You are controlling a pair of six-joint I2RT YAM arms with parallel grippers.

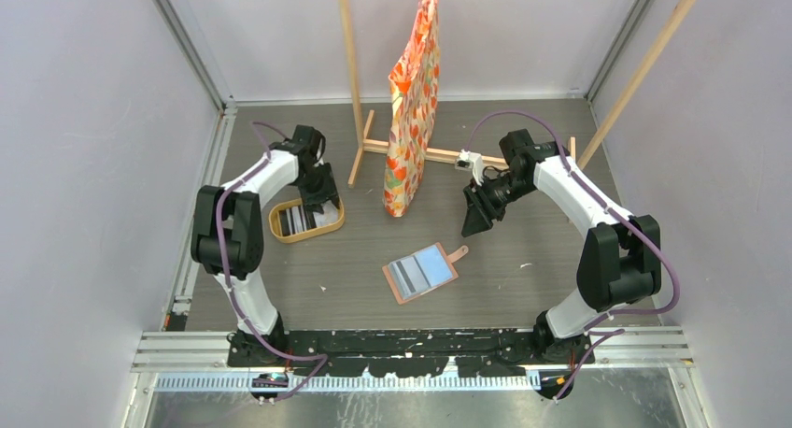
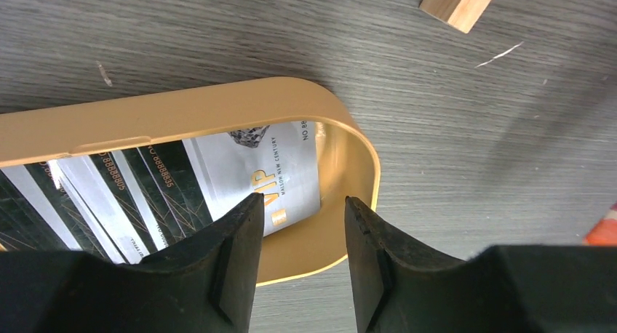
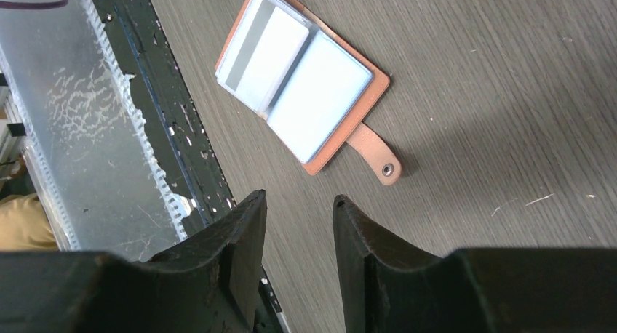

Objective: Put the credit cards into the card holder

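Note:
A tan oval tray (image 1: 291, 237) on the left holds several cards (image 2: 255, 173), dark and white, lying side by side. My left gripper hangs over the tray's right end with its fingers apart and nothing visible between them. The card holder (image 1: 418, 271), tan leather with clear sleeves and a strap with a snap, lies open at the front middle; in the right wrist view it is (image 3: 349, 137) at the upper middle. My right gripper stands open above the floor, behind and right of the holder, holding nothing.
An orange patterned cloth (image 1: 411, 138) hangs from a wooden frame (image 1: 467, 157) at the back middle. A wooden foot (image 2: 455, 2) lies near the tray. Bare floor surrounds the holder and separates it from the tray.

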